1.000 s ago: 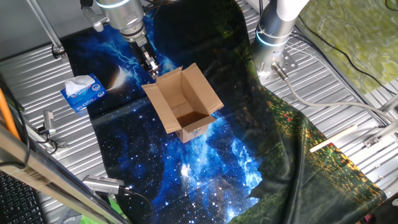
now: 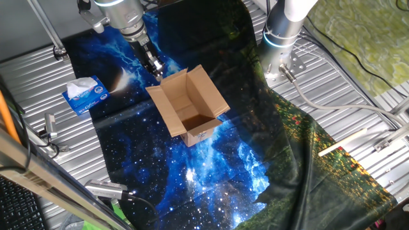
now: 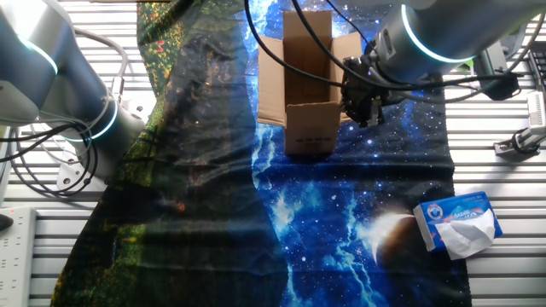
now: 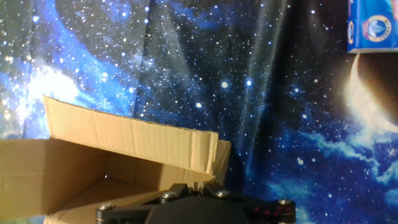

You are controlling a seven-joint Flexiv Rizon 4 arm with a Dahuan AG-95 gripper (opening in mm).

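An open cardboard box point(image 2: 181, 105) stands on the starry cloth, its flaps spread outward; no object shows in the part of its inside I can see. My gripper point(image 2: 158, 76) points down just by the box's upper-left corner. From the other side, the gripper point(image 3: 368, 121) appears close beside the box point(image 3: 309, 128). In the wrist view, the fingers of my gripper are together at the bottom edge, near the end of a raised box flap point(image 4: 134, 135). Nothing is visible between them; whether they touch the cardboard I cannot tell.
A blue tissue box point(image 2: 85, 97) with a white tissue sticking out lies left of the cardboard box. The starry cloth point(image 2: 192, 185) is wrinkled but otherwise clear. My own arm's base point(image 2: 279, 64) stands at the upper right. Cables point(image 3: 299, 64) hang across the box in exterior view 2.
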